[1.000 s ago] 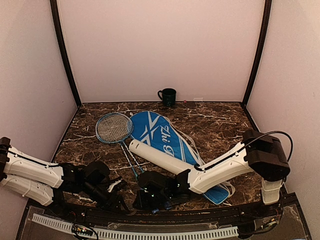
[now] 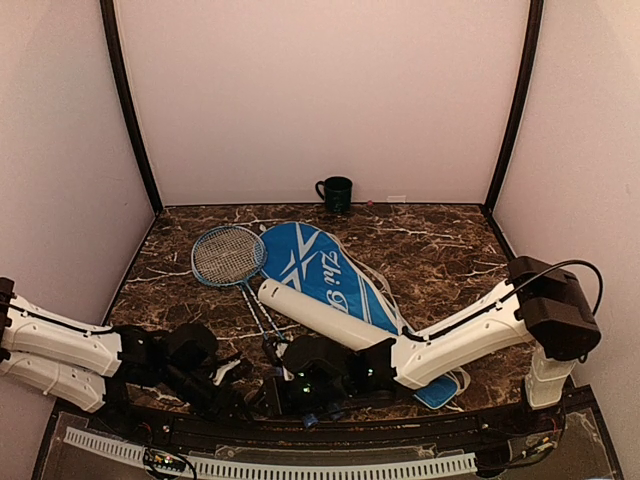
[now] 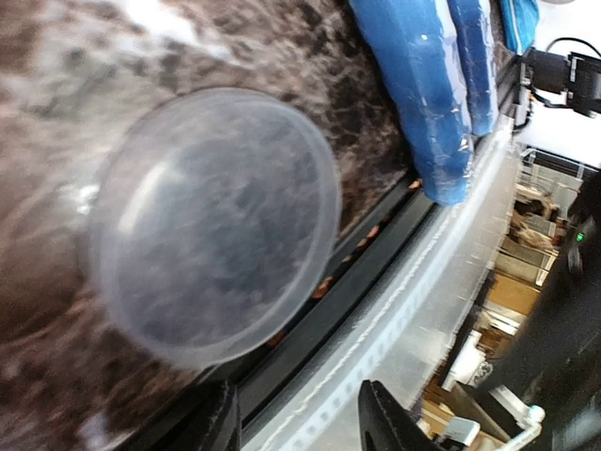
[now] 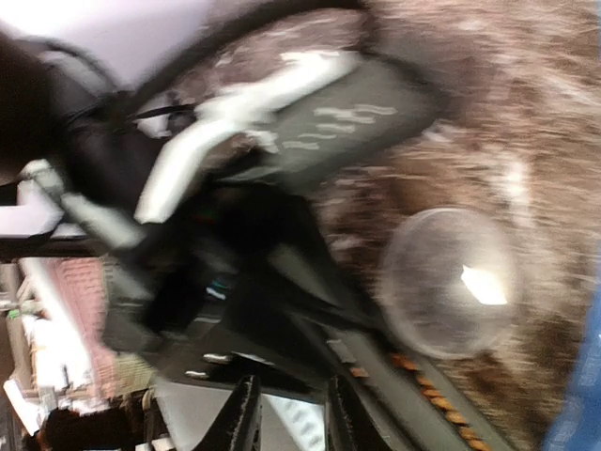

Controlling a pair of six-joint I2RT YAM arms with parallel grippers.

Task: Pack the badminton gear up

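On the marble top near the front edge lies a round clear plastic lid (image 3: 216, 225), flat in the left wrist view and also seen in the right wrist view (image 4: 451, 282). My left gripper is open beside it, nothing between its fingers. My right gripper stands part open and empty on the lid's other side. Two rackets (image 2: 228, 256) lie at the left, their blue handles (image 3: 413, 89) running toward the front. A white tube (image 2: 325, 318) rests over the blue racket bag (image 2: 318, 262); my right arm hides the bag's front part.
A dark mug (image 2: 337, 194) stands at the back wall. The front rail (image 3: 366, 235) runs close by the lid. Both grippers are crowded together at the front; the right and far-left marble is clear.
My right arm has shifted to the right and slightly back, with its elbow farther right. The left arm has barely moved. Rackets, bag and tube stay where they were.
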